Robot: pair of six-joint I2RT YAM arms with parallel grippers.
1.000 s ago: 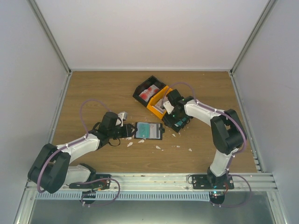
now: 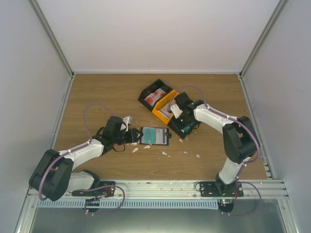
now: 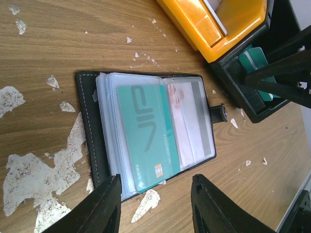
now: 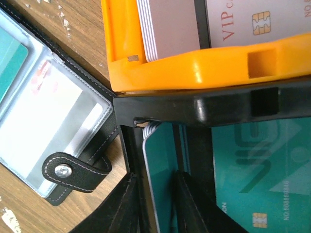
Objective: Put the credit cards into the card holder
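Note:
The black card holder (image 3: 87, 131) lies spread on the table, its clear sleeves facing up. A green card (image 3: 146, 136) sits in its left sleeves, and a pale card (image 3: 187, 116) shows on the right side. At the holder's near edge my left gripper is open, nothing between its fingers. My right gripper is partly open over the black box (image 4: 175, 109) of green cards. Its fingertips straddle the upright green cards (image 4: 162, 155) at the box's left end; whether they touch is unclear. Another green card (image 4: 257, 160) faces up there.
Right beside the green-card box stands a yellow box (image 2: 160, 116) with brownish cards (image 4: 174, 24). Beyond it is another black box (image 2: 146, 92) with red cards (image 2: 154, 97). The holder's strap (image 4: 73, 170) reaches close to the green-card box. Bare table lies in front.
The right arm has shifted slightly rightward and forward over the green-card box. My left arm and the card holder have stayed in place.

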